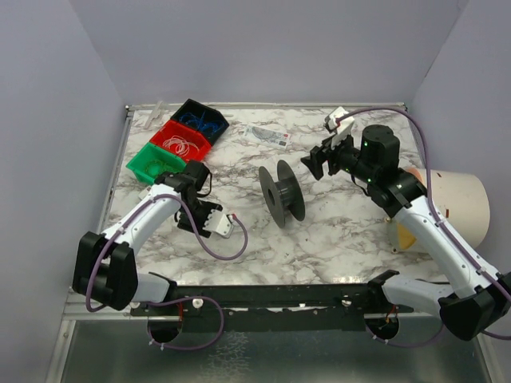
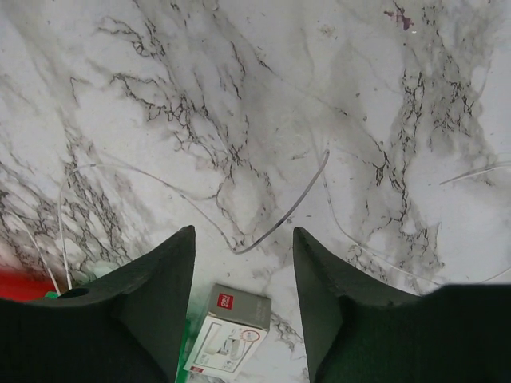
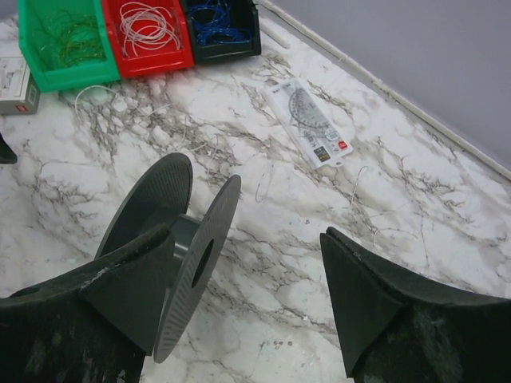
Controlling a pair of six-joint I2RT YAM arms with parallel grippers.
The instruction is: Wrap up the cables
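A grey spool [image 1: 282, 194] stands on its side mid-table with no cable visible on its core [image 3: 184, 231]. In the left wrist view, a thin pale cable [image 2: 291, 209] bends across the marble, and its bend passes through the gap ahead of my left gripper. That gripper is open, and nothing is pinched between its fingers. My right gripper [image 1: 314, 165] hangs to the right of the spool, apart from it. Its fingers [image 3: 347, 259] stand wide and empty in the right wrist view. Bundled cables lie in the green [image 1: 149, 163], red [image 1: 177, 140] and black [image 1: 200, 121] trays.
A small white box [image 2: 231, 335] sits beside the green tray. Behind the spool lies a flat clear package [image 1: 267, 136]. A large cream cylinder [image 1: 459, 209] stands at the right edge. Front and middle right of the marble are clear.
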